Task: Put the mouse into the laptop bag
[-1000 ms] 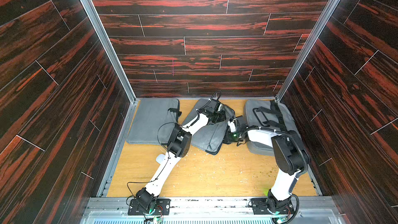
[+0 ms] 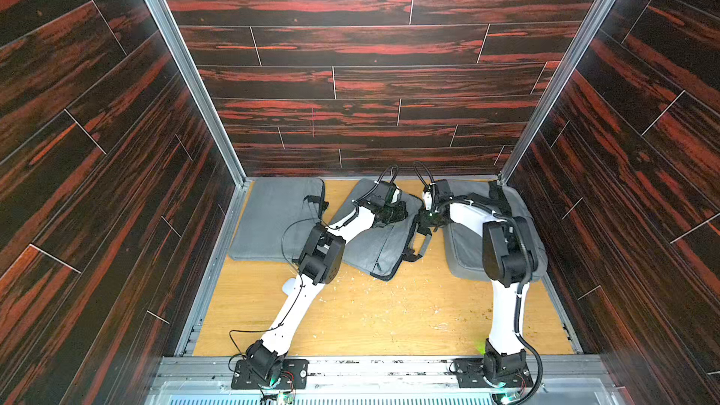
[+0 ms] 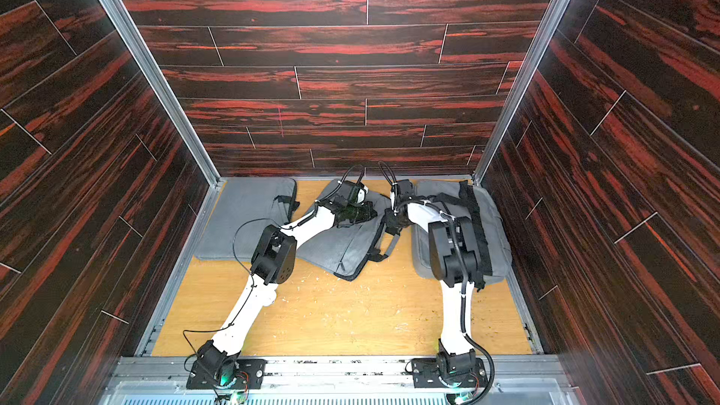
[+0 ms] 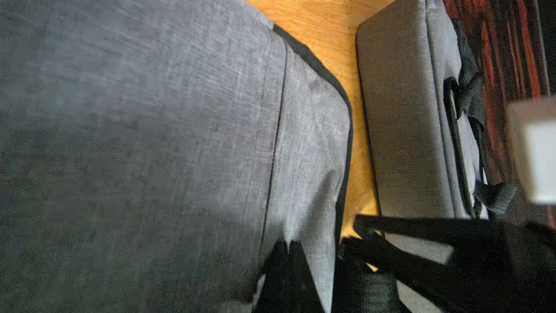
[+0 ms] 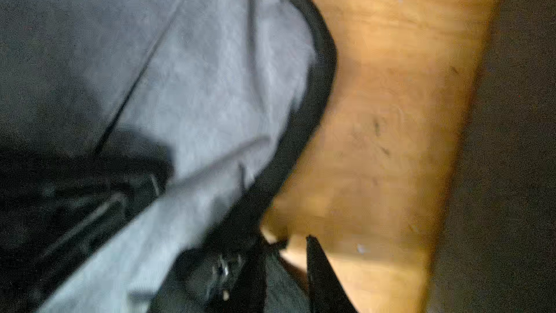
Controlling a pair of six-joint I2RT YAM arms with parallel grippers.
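A small white mouse [image 2: 288,285] lies on the table, partly covered by my left forearm. The middle grey bag [image 2: 371,251] lies flat and tilted, with black edging and a handle [image 2: 420,249] on its right side. Over that bag's upper right part, my left gripper is shut, its fingertips together and no object visible between them. At the same bag's black right edge, my right gripper stands open, its fingers apart near the edging. Whether those fingers touch the edging cannot be told.
Another grey bag [image 2: 273,217] lies at the left, and a third grey bag [image 2: 466,251] with black straps at the right, under my right arm. Bare table [image 2: 397,315] fills the front middle. The two grippers are close together.
My right gripper has moved away from the front, up along the middle bag's right edge; the handle there now shows. My left arm and the mouse look nearly unchanged.
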